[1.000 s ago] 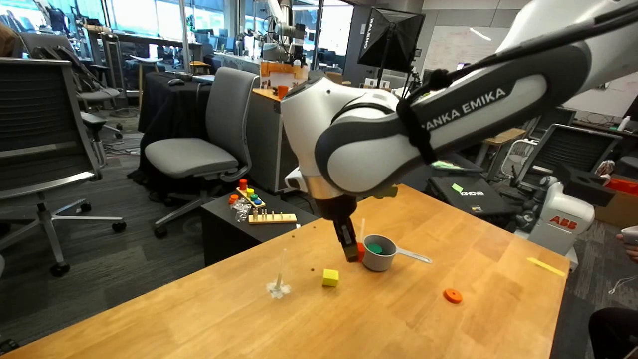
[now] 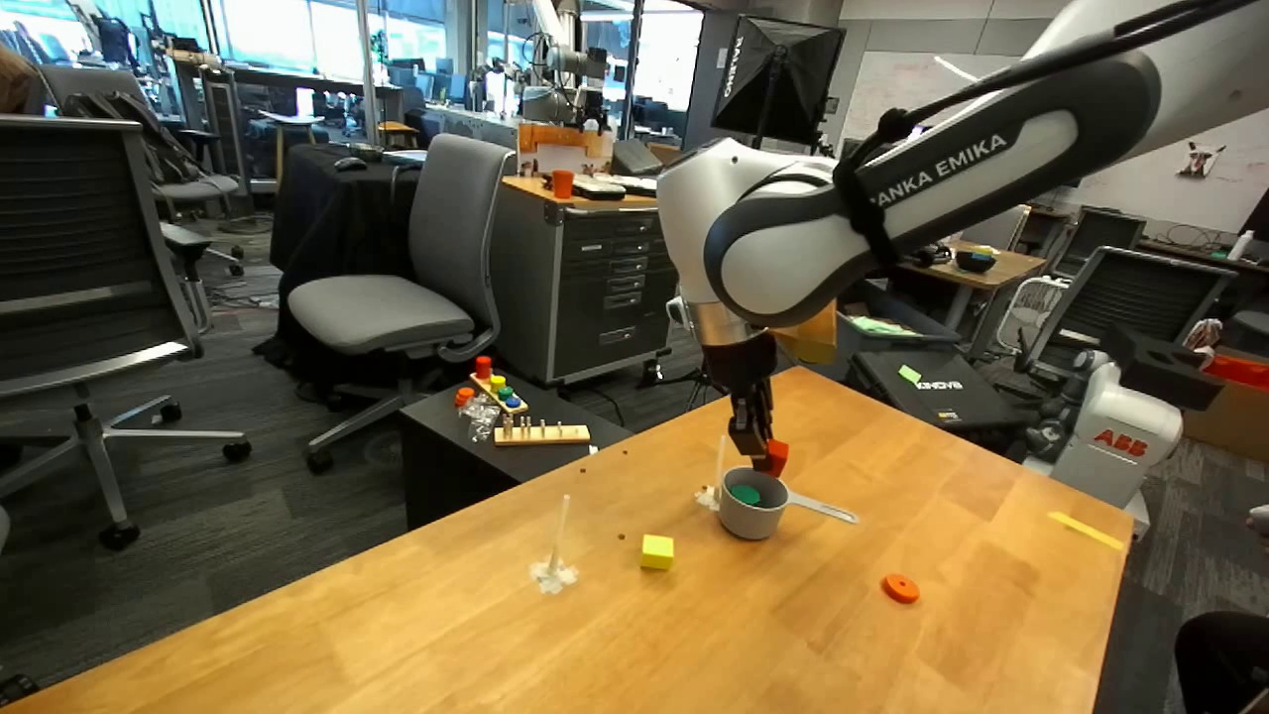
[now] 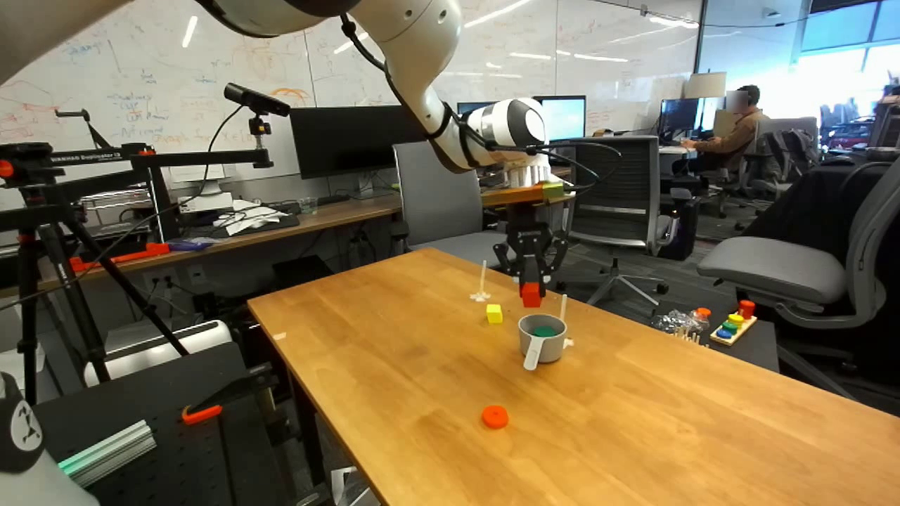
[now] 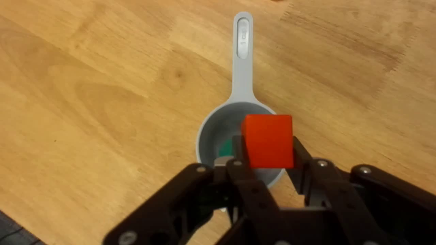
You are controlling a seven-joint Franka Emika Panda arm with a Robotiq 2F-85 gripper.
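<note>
A red block [image 4: 269, 141] is clamped between the fingers of my gripper [image 3: 531, 291], which is shut on it. In the wrist view the block covers the right part of a grey measuring cup [image 4: 212, 130] whose handle points away. The exterior views show the block raised, near the cup's rim. A green piece [image 3: 544, 332] lies inside the cup [image 2: 751, 520]; the block and fingers partly hide it in the wrist view. On the table are a yellow block [image 2: 656, 552] and an orange disc [image 2: 900, 588], both apart from the cup.
One thin upright peg [image 2: 561, 530] stands left of the yellow block, and a second peg [image 3: 563, 305] rises right beside the cup. The wooden table [image 3: 405, 337] is mostly bare, with free room around the orange disc.
My gripper has moved up and to the right in exterior view 1, carrying the red block from the cup's left side to near its rim. The cup, yellow block and disc have stayed put.
</note>
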